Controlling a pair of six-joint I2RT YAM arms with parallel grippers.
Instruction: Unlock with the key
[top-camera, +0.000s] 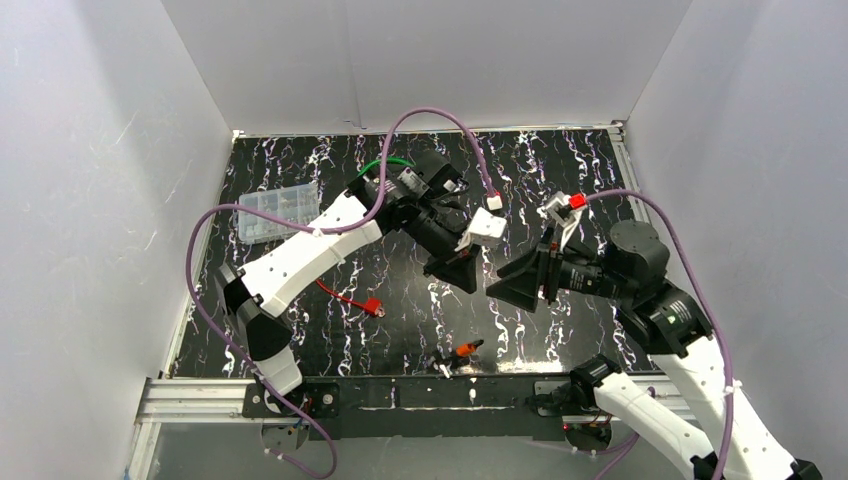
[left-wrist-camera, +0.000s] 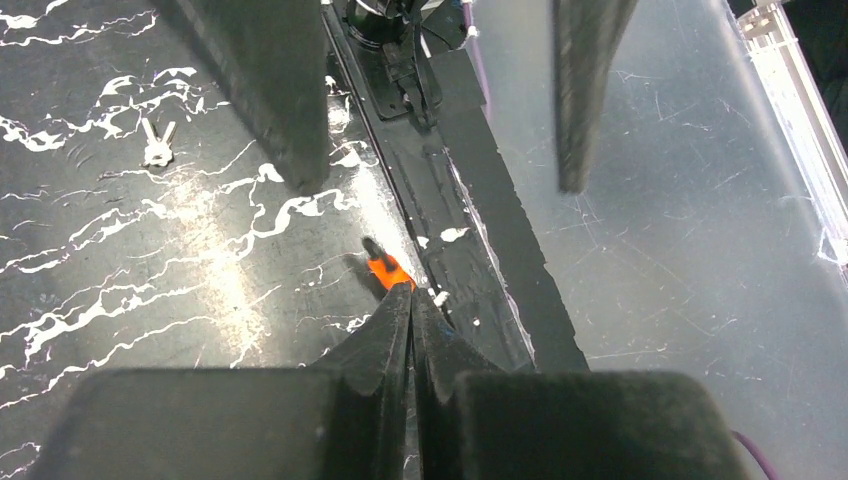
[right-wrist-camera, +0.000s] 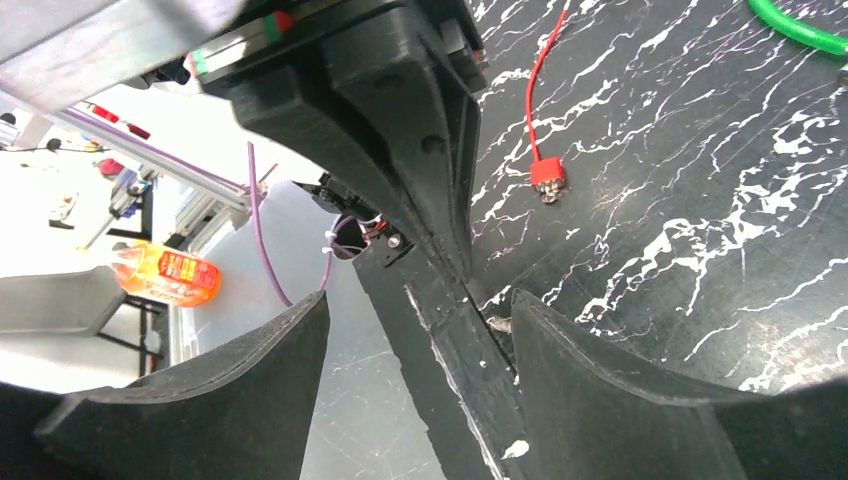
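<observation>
An orange lock (top-camera: 466, 349) with a dark end is low over or on the front part of the table, clear of both grippers; the left wrist view shows it too (left-wrist-camera: 389, 270). A small silvery two-pronged piece (left-wrist-camera: 157, 147), which looks like keys, lies on the black surface in that view. My left gripper has its pointed fingers together, with nothing showing between them. Facing it at mid table, my right gripper is open, its fingers well apart and the gap empty.
A red cable connector (top-camera: 373, 307) lies left of the grippers. At the back left stands a clear compartment box (top-camera: 280, 210). A green cable (right-wrist-camera: 795, 30) is on the table. Close by the lock runs the front table edge (top-camera: 470, 378).
</observation>
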